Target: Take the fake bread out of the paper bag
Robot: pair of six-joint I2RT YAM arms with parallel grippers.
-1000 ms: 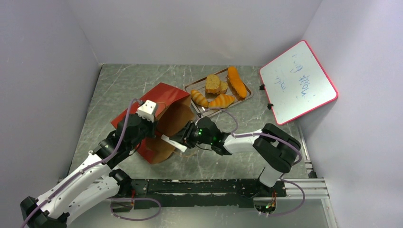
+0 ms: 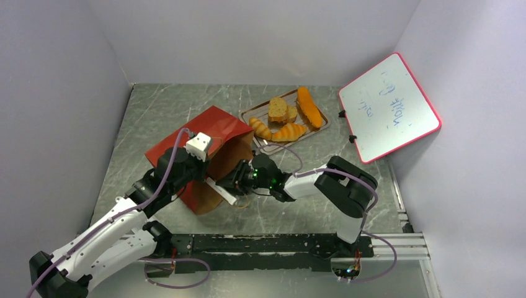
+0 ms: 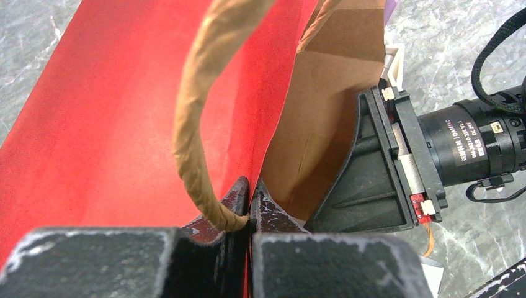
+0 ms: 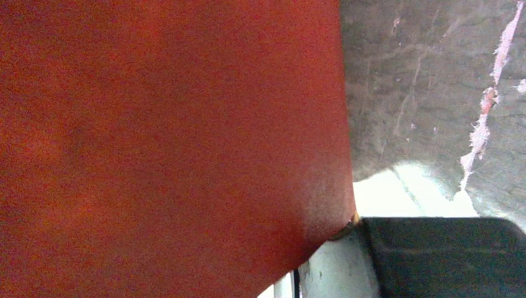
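Note:
The red paper bag lies on its side with its brown inner mouth facing right. My left gripper is shut on the bag's rim, a twisted paper handle looping across it. At the mouth, my right gripper reaches inward; its black body shows beside the brown lining in the left wrist view. Its fingertips are hidden there. Dim red paper fills most of the right wrist view, with a dark finger at the lower right. No bread shows inside the bag.
Behind the bag's mouth, a tray holds two croissants, bread slices and a long loaf. A whiteboard leans at the right. Bare grey tabletop lies between the tray and the whiteboard.
My right gripper has shifted left, further into the bag's mouth, and its arm has swung left too. The left gripper has moved slightly right, with the bag's rim. The bread on the tray is unmoved.

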